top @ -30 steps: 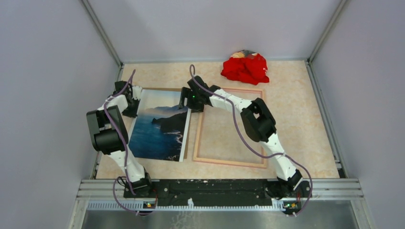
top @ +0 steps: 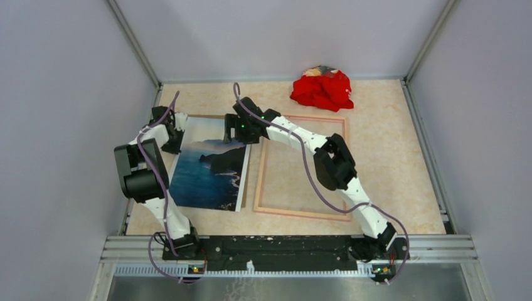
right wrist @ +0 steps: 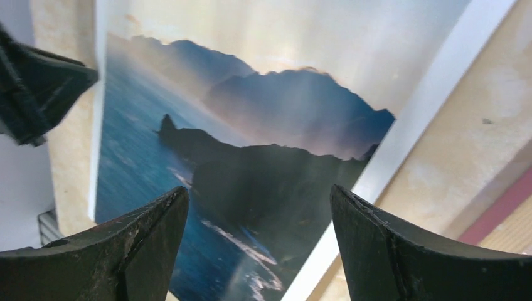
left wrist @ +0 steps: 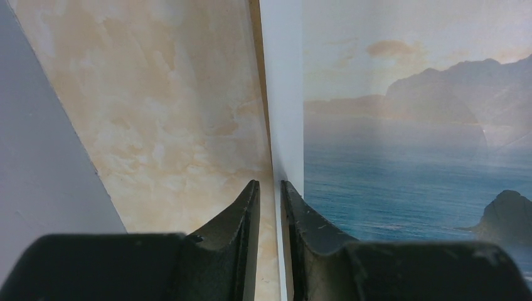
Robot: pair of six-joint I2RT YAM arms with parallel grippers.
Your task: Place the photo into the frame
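Observation:
The seascape photo point(top: 208, 183), with white side borders, lies flat at the left of the table, brown edges showing beneath it. To its right lies the empty-looking light wooden frame point(top: 259, 179). My left gripper is part open at the photo's left edge, one fingertip outside over the table and the other over the white border. Whether they touch it I cannot tell. Above the photo's upper right part, my right gripper stands open with nothing between its fingers. The photo's right border point(right wrist: 401, 141) passes behind its right finger point(right wrist: 376, 232).
A crumpled red cloth point(top: 322, 89) lies at the back, behind the frame. The table's right side point(top: 389, 150) is clear. My right forearm crosses over the frame, and a side wall point(left wrist: 50, 150) stands close to the left gripper.
My right gripper has moved left, from the photo's right border to farther over the picture. The left arm, photo and frame look unmoved.

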